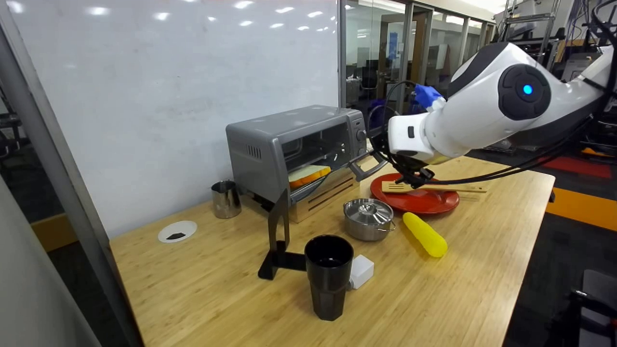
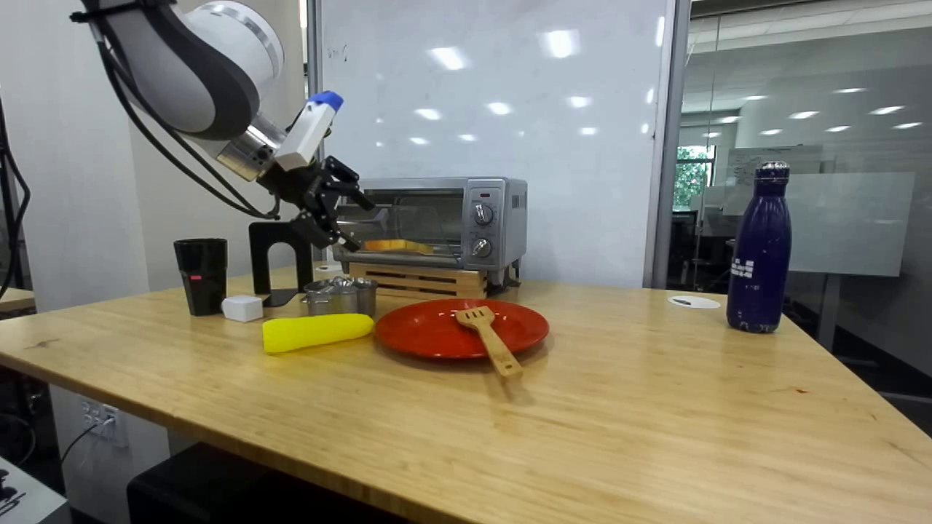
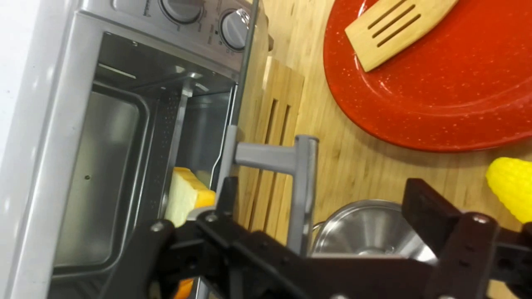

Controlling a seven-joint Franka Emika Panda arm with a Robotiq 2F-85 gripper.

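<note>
The grey toaster oven [image 1: 295,147] stands against the whiteboard with its glass door part open, tilted up. Inside lies a slice of bread [image 3: 187,194] with an orange crust, visible also as bread [image 2: 397,246] in exterior view 2. My gripper is open at the oven's front. The grey door handle [image 3: 302,189] shows within the gap, nearer the left finger [image 3: 228,197]; whether they touch, I cannot tell. Far to the handle's right is the other finger [image 3: 424,209]. From the side, the gripper [image 2: 360,227] appears in front of the oven opening.
A lidded steel pot [image 1: 368,219] sits below the gripper. Close by are a red plate [image 2: 419,336] with a wooden spatula [image 2: 489,336] and a yellow corn-like object [image 1: 425,234]. A black cup [image 1: 328,277], black stand [image 1: 278,237] and white block [image 1: 362,271] stand nearer exterior view 1.
</note>
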